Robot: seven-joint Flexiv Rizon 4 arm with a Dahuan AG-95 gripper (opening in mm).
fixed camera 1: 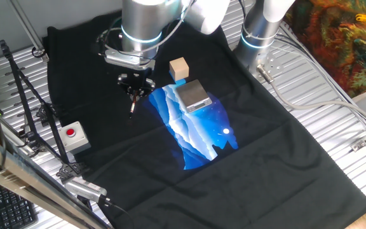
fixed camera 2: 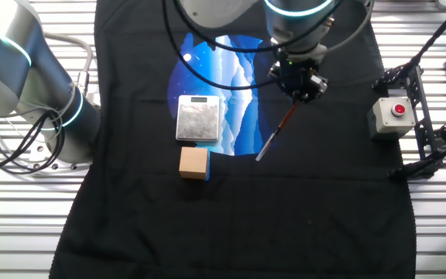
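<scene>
My gripper [fixed camera 1: 134,92] hangs over the black cloth, left of the blue picture mat in exterior view 1. A thin stick-like tool [fixed camera 2: 278,133] with a reddish-brown shaft and pale tip sticks out from the gripper [fixed camera 2: 296,97], which is shut on it. The tip points down and stands clear of the other objects. On the mat [fixed camera 1: 186,137] lies a silver digital scale [fixed camera 1: 192,95], its top plate bare. Beside the scale is a tan block [fixed camera 1: 179,67] with a blue side [fixed camera 2: 207,169]. In exterior view 2 the tool slants down to the left.
A grey box with a red button [fixed camera 1: 71,133] stands at the cloth's edge near a black frame [fixed camera 1: 33,95]. The robot's base [fixed camera 1: 259,41] rises on the opposite side. Much of the black cloth [fixed camera 2: 231,232] is bare.
</scene>
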